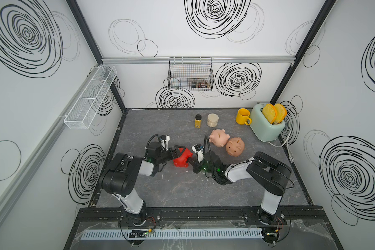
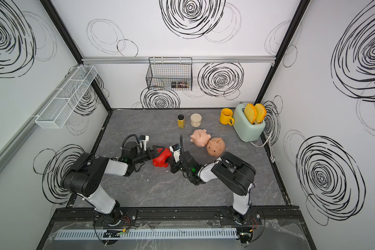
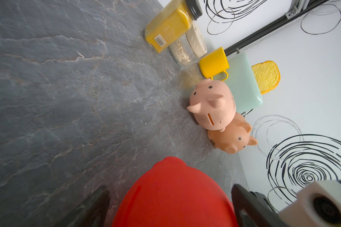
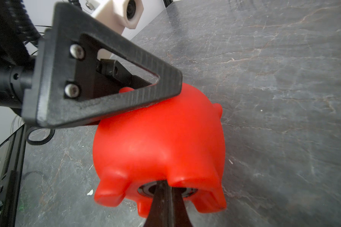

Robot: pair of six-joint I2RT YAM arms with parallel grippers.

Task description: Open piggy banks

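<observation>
A red piggy bank [image 4: 159, 143] lies on its side between my two grippers, its legs and its underside with a dark round plug [image 4: 149, 188] turned toward the right gripper. The left gripper is open, with its fingers on either side of the red bank; one finger [image 4: 140, 96] lies along its surface. My right gripper is shut, fingertips together at the plug between the legs. Whether the tips reach inside is hidden. A light pink piggy bank [image 1: 219, 138] lies on its side and a tan one [image 1: 235, 147] stands upright to the right.
At the back are a yellow-filled jar [image 1: 198, 121], a pale-lidded jar [image 1: 212, 120], a yellow mug [image 1: 243, 116] and a mint toaster [image 1: 266, 127] with toast. A black wire basket [image 1: 190, 75] hangs on the back wall. The front of the table [image 1: 187, 191] is clear.
</observation>
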